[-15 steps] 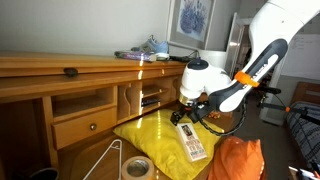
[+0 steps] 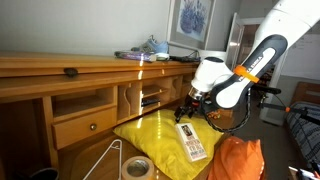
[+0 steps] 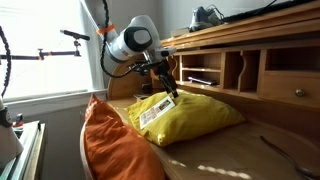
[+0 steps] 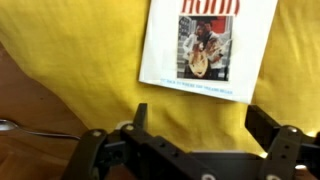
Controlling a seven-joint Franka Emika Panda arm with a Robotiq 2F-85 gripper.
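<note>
A white booklet or card [image 2: 191, 142] with a printed picture lies on a yellow cushion [image 2: 150, 132]. From the wrist camera its dark photo and red lettering show, with the white card [image 4: 160, 60] just ahead of the fingers and the yellow fabric [image 4: 70, 65] all around it. My gripper is open, its two black fingertips wide apart with only cloth between them. In exterior view 2 the gripper [image 3: 171, 93] hangs over the cushion [image 3: 205, 120], close to the card [image 3: 156, 110]; whether it touches anything I cannot tell.
An orange cloth [image 2: 237, 160] lies at the front right. On the wooden desk stand a tape-like ring [image 2: 138, 168] and a white bent wire [image 2: 106, 155]. A spoon-like handle [image 4: 12, 126] shows left in the wrist view. Drawers and cubbies [image 2: 85, 128] line the back.
The arm's white upper part has shifted to the right in exterior view 1, and the gripper is still above the cushion. Card and cushion have stayed in place.
</note>
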